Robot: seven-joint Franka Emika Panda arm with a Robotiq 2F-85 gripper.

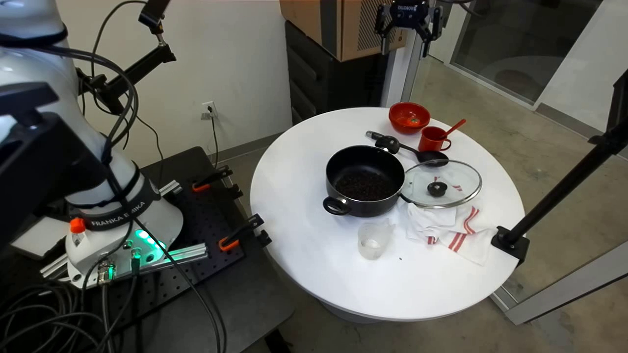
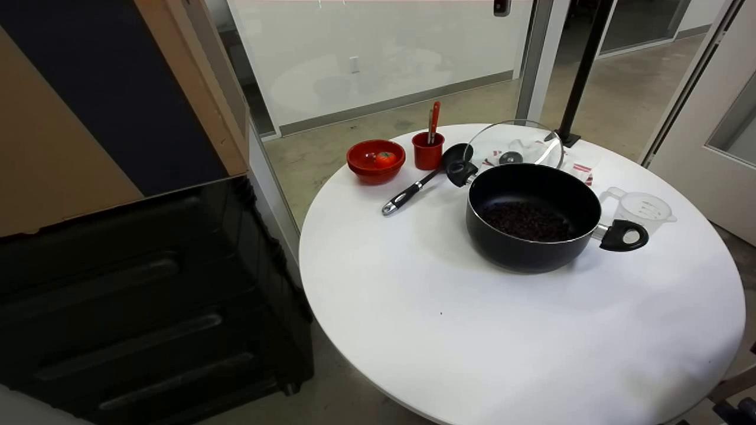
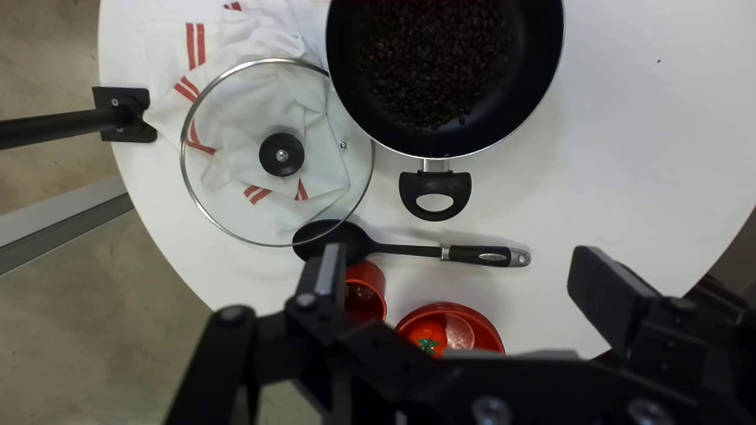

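Observation:
My gripper (image 1: pixel 406 52) hangs high above the far side of the table, its fingers wide apart and empty. In the wrist view the two fingers (image 3: pixel 596 294) frame a red bowl (image 3: pixel 489 336) with a tomato (image 3: pixel 427 334) in it. A black pot (image 2: pixel 528 248) holding dark beans (image 3: pixel 432 60) stands on the white table. Its glass lid (image 1: pixel 436 189) lies on a white cloth with red stripes (image 1: pixel 462 235). A black spoon (image 3: pixel 411 249) lies between pot and bowl, its head partly under the lid's rim. Beside it stands a red mug (image 2: pixel 429 152) with a red-handled utensil (image 2: pixel 435 117) inside.
A clear measuring cup (image 1: pixel 375 240) stands near the pot. A black pole (image 1: pixel 565 182) is clamped to the table edge by the cloth. Cardboard boxes (image 1: pixel 312 23) on a dark cabinet (image 2: pixel 142 319) rise beyond the table. The front of the table (image 2: pixel 439 354) is clear in exterior view 2.

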